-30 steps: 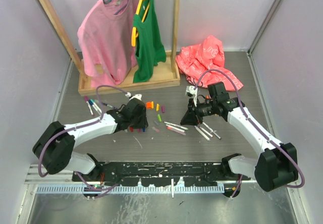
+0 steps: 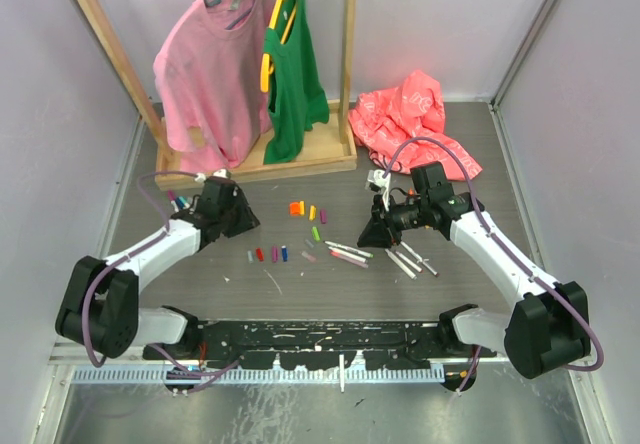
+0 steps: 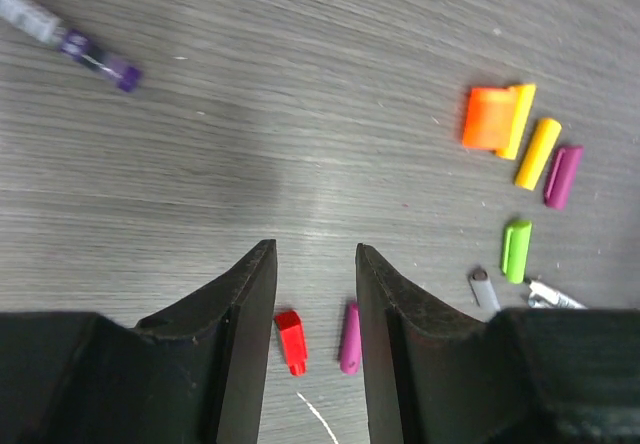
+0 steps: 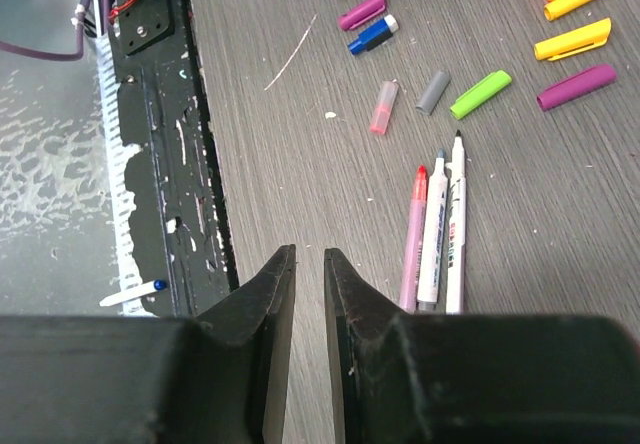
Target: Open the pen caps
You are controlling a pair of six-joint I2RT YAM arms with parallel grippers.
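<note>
My left gripper (image 2: 246, 230) hovers over the left middle of the floor, its fingers parted with nothing held; in its wrist view a red cap (image 3: 291, 342) and a purple cap (image 3: 350, 339) lie on the surface beyond the gap. A capped marker (image 3: 105, 59) is at that view's upper left. My right gripper has a narrower gap, also empty. Uncapped pens lie near it: a pink pen (image 4: 413, 239), a white pen (image 4: 433, 232) and a black-tipped pen (image 4: 457, 224). Loose caps include a blue cap (image 4: 373, 35) and a green cap (image 4: 481, 94).
A wooden rack (image 2: 270, 171) with hanging clothes stands at the back, and a crumpled pink bag (image 2: 410, 114) at the back right. More white pens (image 2: 402, 265) lie beside the right gripper. Bare floor shows at the front left.
My left gripper has moved left and slightly back, uncovering the row of small caps and now covering part of the markers at the left. The right arm has stayed still.
</note>
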